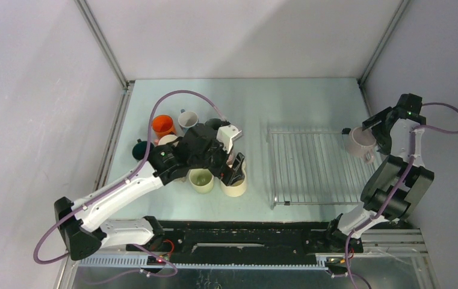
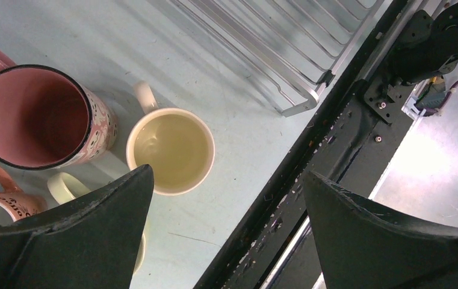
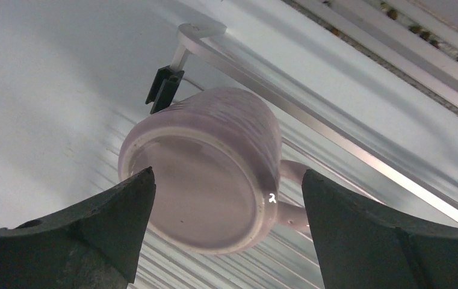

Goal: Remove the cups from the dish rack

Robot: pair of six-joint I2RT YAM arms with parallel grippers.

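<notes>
One pink cup is in the dish rack, near its far right corner, lying tilted with its base toward the right wrist camera and its handle to the right. My right gripper stands open over that cup, which shows between and beyond the fingers. From above, the same pink cup is partly covered by the right gripper. My left gripper hangs open above the left group of cups, nothing held. Below it a cream cup stands upright, beside a pink patterned cup.
Several cups stand on the left of the table, among them an orange cup, a dark green cup and a pale green cup. The rest of the rack is empty. Bare table lies behind it.
</notes>
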